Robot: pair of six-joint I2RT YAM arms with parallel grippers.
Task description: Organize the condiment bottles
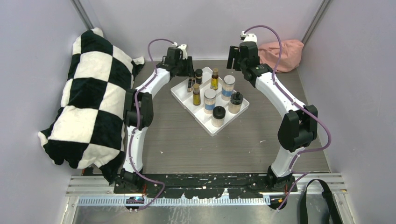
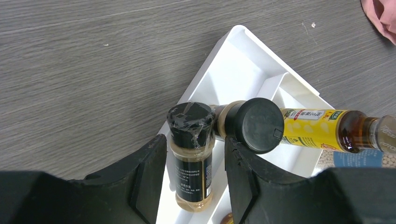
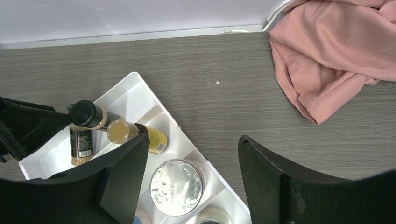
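Note:
A white divided tray (image 1: 211, 132) holds the upright condiment bottles. My left gripper is open at the tray's far-left end. Between its fingers in the left wrist view lies a slim, black-capped bottle (image 2: 190, 179), with some gap at the right finger; contact on the left is unclear. A second black-capped bottle (image 2: 260, 125) is right behind it. My right gripper (image 1: 233, 58) hovers open and empty above the table, behind the tray. A yellow-labelled bottle (image 1: 215, 79), a brown bottle (image 1: 196, 94) and blue-labelled jars (image 1: 209, 101) occupy other compartments.
Black-lidded jars (image 1: 218, 116) stand in the tray's near and right compartments. A pink cloth (image 1: 280, 53) lies at the back right. The checkered cushion (image 1: 95, 98) fills the left side. Bare table (image 1: 210, 154) shows in front of the tray.

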